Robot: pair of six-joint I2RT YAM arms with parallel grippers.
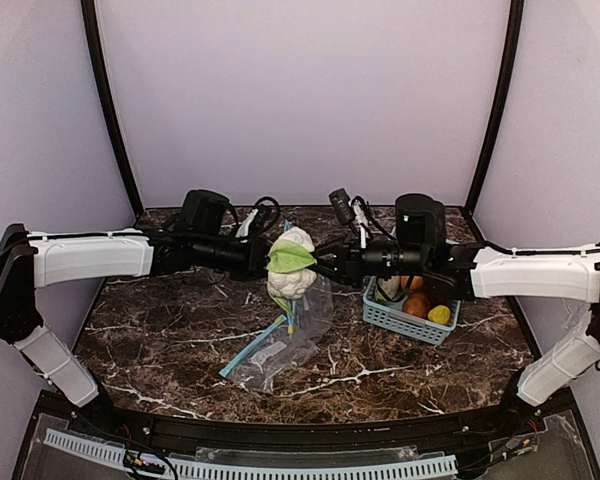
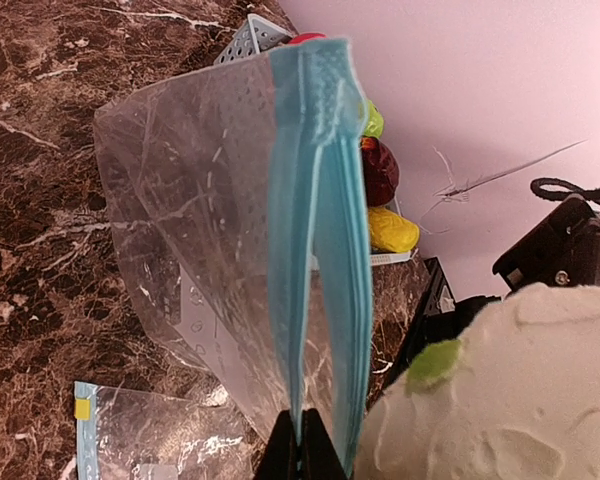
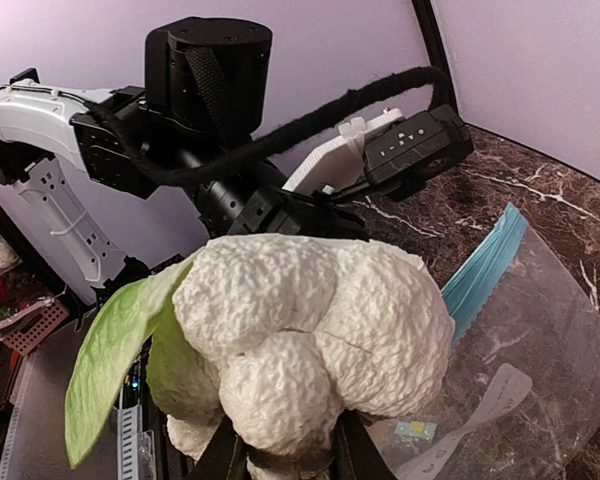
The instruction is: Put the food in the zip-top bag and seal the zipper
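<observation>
A white cauliflower (image 1: 292, 284) with green leaves is held up in the middle of the top view, my right gripper (image 1: 325, 262) shut on it. It fills the centre of the right wrist view, where the cauliflower (image 3: 300, 330) hides most of the fingertips. My left gripper is shut on the blue zip edge of a clear bag (image 2: 190, 200), which hangs upright with its two blue strips (image 2: 290, 230) slightly apart. From above, the cauliflower covers most of that bag's mouth; whether it is over or beside the opening I cannot tell.
A second blue-edged strip (image 1: 252, 347) and clear film lie flat on the marble table in front. To the right stands a light blue basket (image 1: 405, 322) with several foods, among them a yellow one (image 1: 439, 314). The table's front left is clear.
</observation>
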